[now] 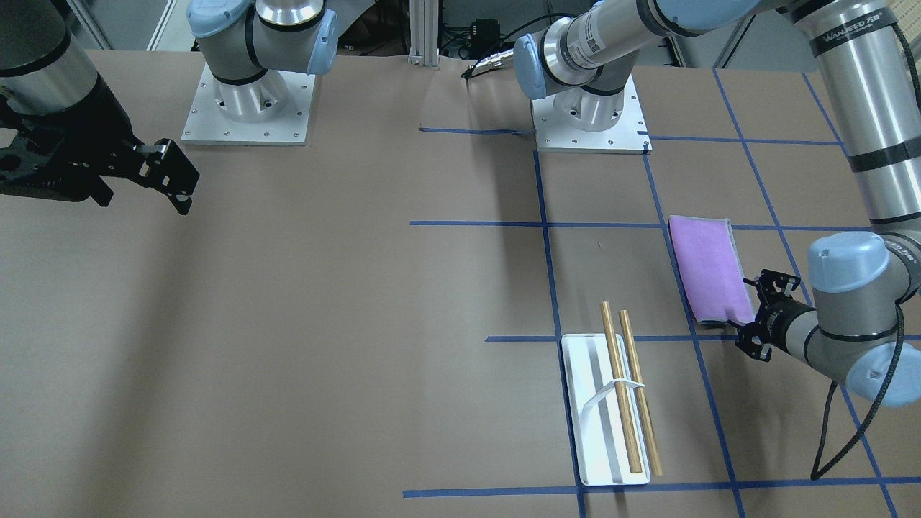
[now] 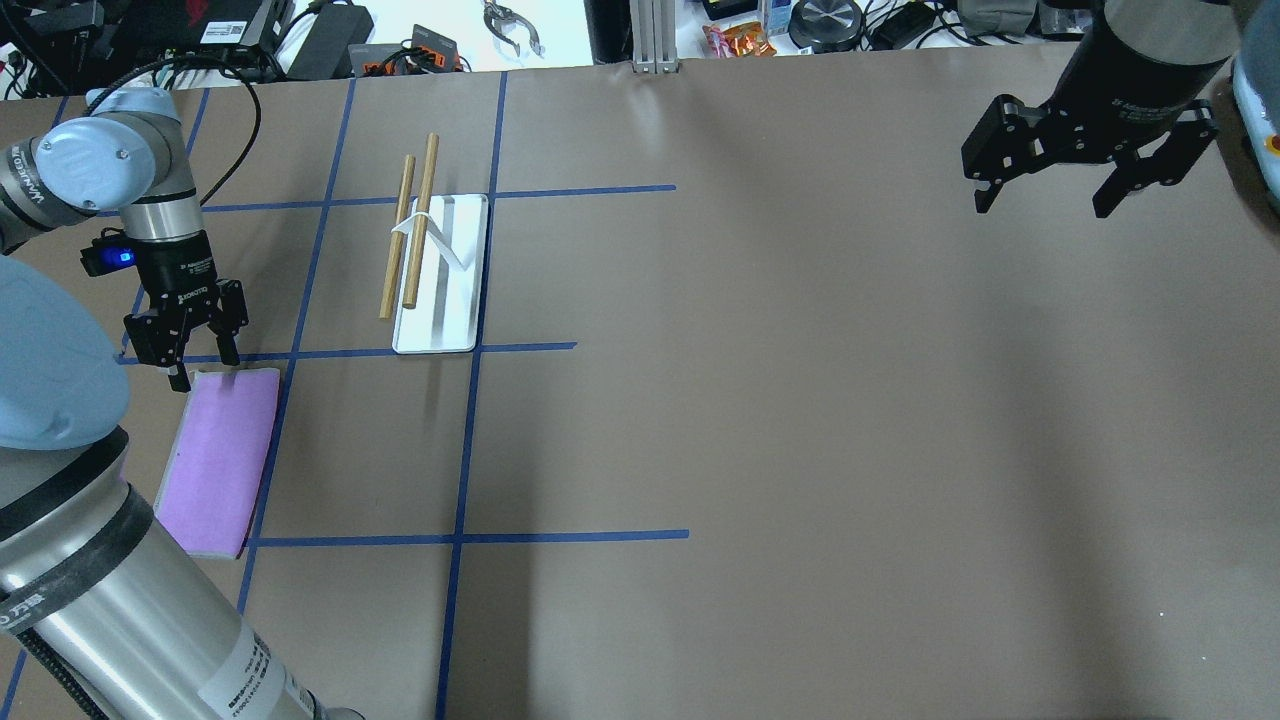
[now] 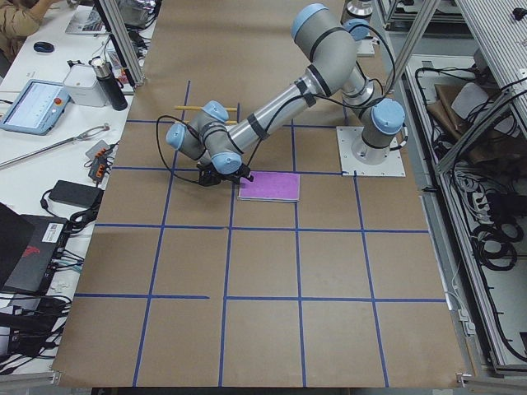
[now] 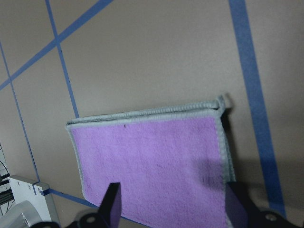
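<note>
A folded purple towel with grey edging [image 1: 706, 263] lies flat on the taped grid, also seen in the left view [image 3: 268, 187] and top view [image 2: 222, 462]. My gripper [image 1: 739, 306] hovers just beside its near end; in the top view the gripper [image 2: 202, 366] is over that end's edge. In the left wrist view the towel [image 4: 152, 166] fills the lower middle, between my two open fingers, which hold nothing.
A white tray [image 1: 589, 436] with two wooden sticks [image 1: 628, 432] across a small white bracket lies nearby. Other arms stand at the edges, one black gripper [image 2: 1080, 144] hanging at the top view's right. The middle of the table is clear.
</note>
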